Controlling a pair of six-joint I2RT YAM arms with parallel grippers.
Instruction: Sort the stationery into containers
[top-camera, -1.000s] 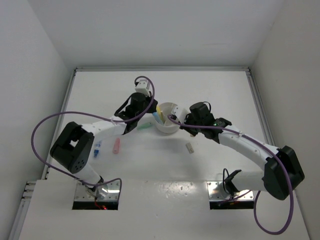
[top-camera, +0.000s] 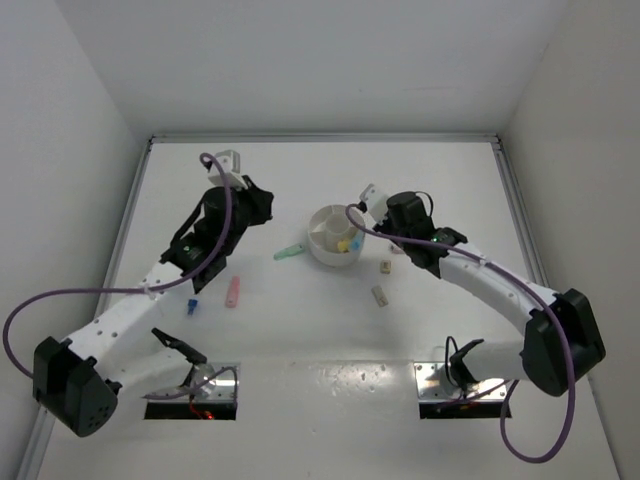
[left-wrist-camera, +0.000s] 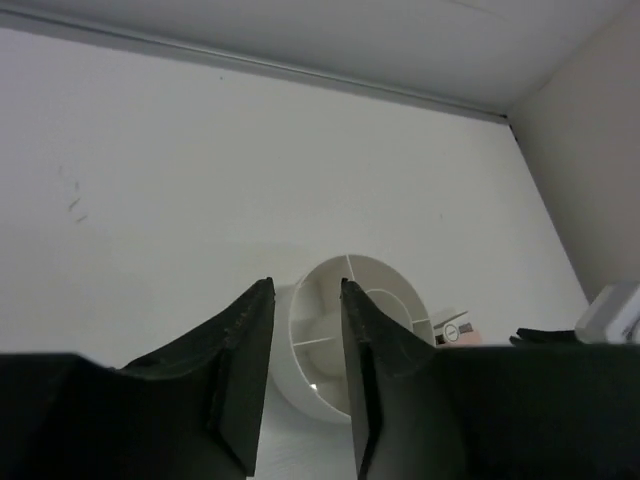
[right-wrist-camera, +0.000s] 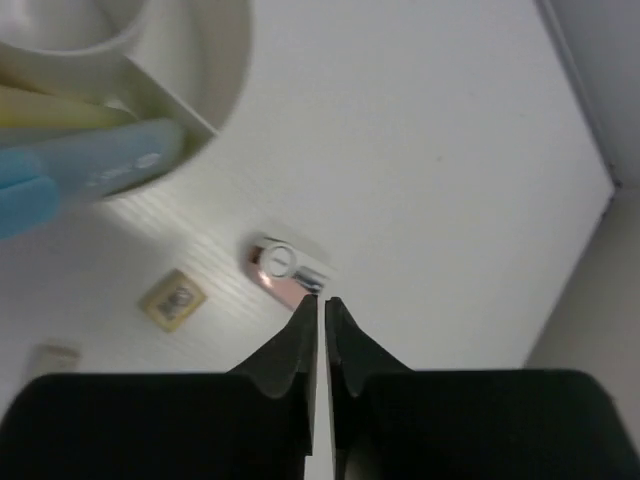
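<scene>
The white divided round container (top-camera: 336, 255) sits mid-table, with a yellow piece (top-camera: 343, 245) and a blue one (right-wrist-camera: 100, 160) inside on its right. My left gripper is raised left of it; whether its fingers grip anything is unclear. My right gripper is shut at the container's right, above small items: a pink-and-silver piece (right-wrist-camera: 285, 270), a tan square (right-wrist-camera: 172, 298) and a grey piece (top-camera: 380, 296). A mint green piece (top-camera: 289, 251), a pink one (top-camera: 232, 292) and a blue one (top-camera: 192, 306) lie on the left.
The back of the table (top-camera: 320, 170) is clear, as is the front middle. Walls stand at both sides and behind.
My left gripper has moved leftward, away from above the container, where yellow and blue pieces now sit on the right side. My right arm has shifted slightly right.
</scene>
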